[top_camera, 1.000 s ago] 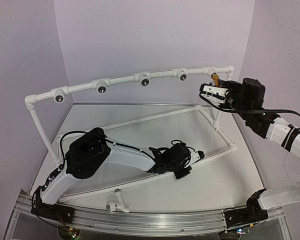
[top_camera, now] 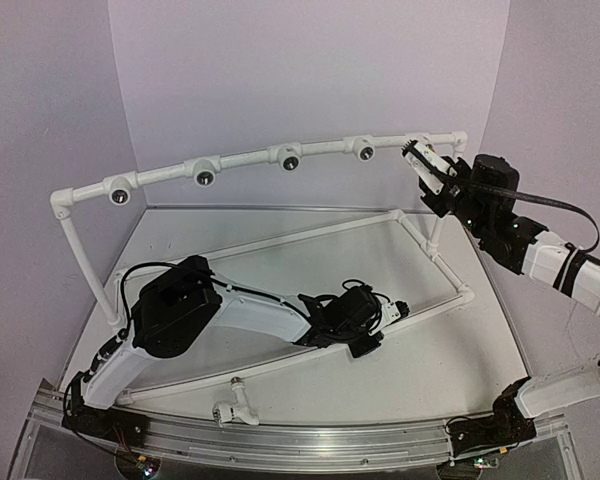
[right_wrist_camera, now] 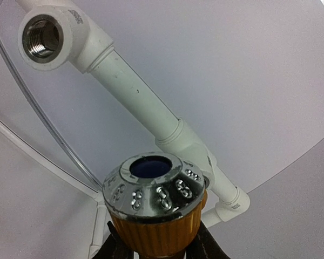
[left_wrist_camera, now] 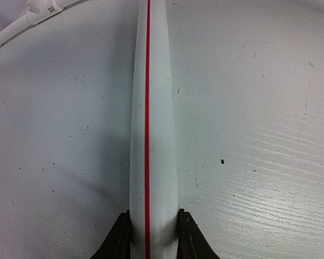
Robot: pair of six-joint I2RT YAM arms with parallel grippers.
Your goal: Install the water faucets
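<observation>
An orange-and-chrome faucet (right_wrist_camera: 156,226) fills the lower middle of the right wrist view, held by my right gripper (top_camera: 420,160); the dark fingers show beneath it. It is in front of the upper pipe's tee fittings, and whether it touches one I cannot tell. An empty threaded tee (right_wrist_camera: 41,39) shows at that view's upper left. My left gripper is shut on a white pipe (left_wrist_camera: 156,108) with a red stripe along the lower frame. Several tee sockets (top_camera: 291,160) line the upper pipe (top_camera: 245,159), with open threaded ends in the top view.
The lower pipe rectangle (top_camera: 300,231) lies on the board (top_camera: 450,350), with the left arm across it. A loose-looking pipe piece (top_camera: 238,405) sits at the front. The board's front right is clear.
The right gripper has shifted and turned slightly at the rightmost tee; the faucet is now hidden behind it in the top view. The left arm has not moved.
</observation>
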